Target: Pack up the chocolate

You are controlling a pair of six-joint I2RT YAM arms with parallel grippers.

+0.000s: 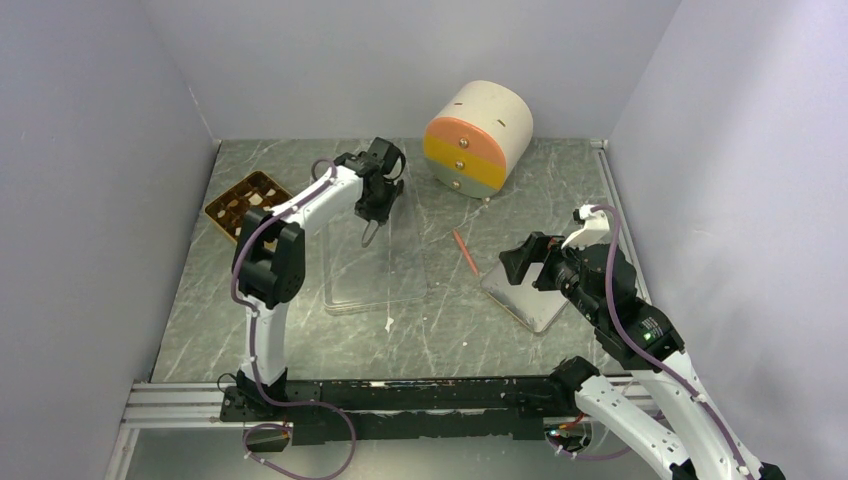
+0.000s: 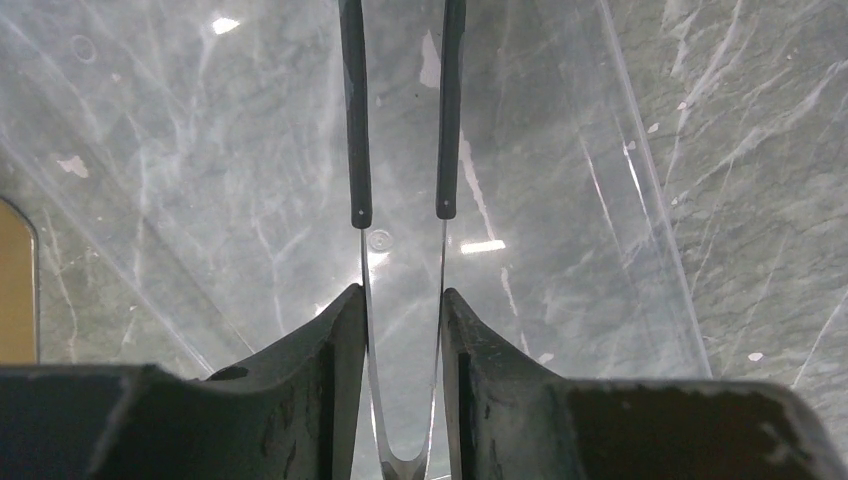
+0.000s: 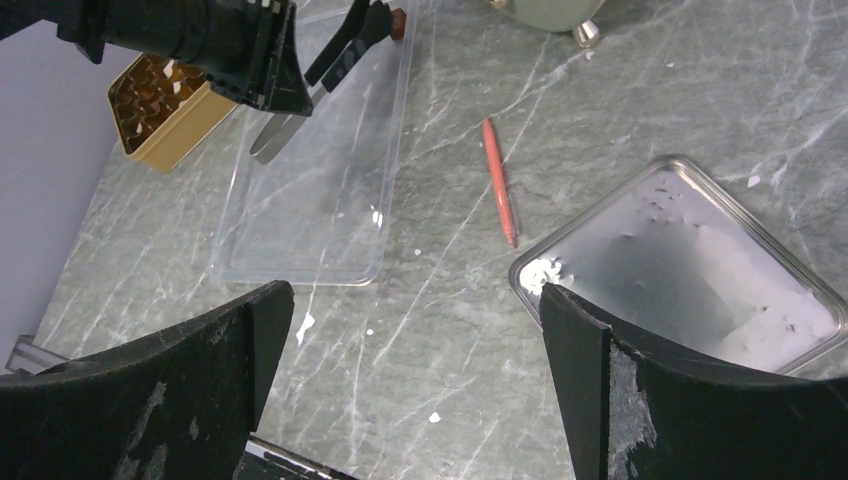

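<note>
My left gripper is shut on a pair of tongs point(image 2: 356, 120), whose black-tipped arms stand apart over the clear plastic tray point(image 1: 370, 275). A brown chocolate piece point(image 3: 398, 25) lies at the tray's far end, beside the tong tips in the right wrist view. A box of chocolates point(image 1: 233, 200), gold with a brown filled insert, stands left of the tray, partly behind the left arm. My right gripper point(image 1: 530, 255) stands open above the metal plate, nothing between its fingers.
A round drawer box point(image 1: 480, 130) in orange, yellow and green stands at the back. A red pen-like stick point(image 3: 499, 180) lies between the clear tray and the metal plate point(image 3: 670, 270). The front left of the table is clear.
</note>
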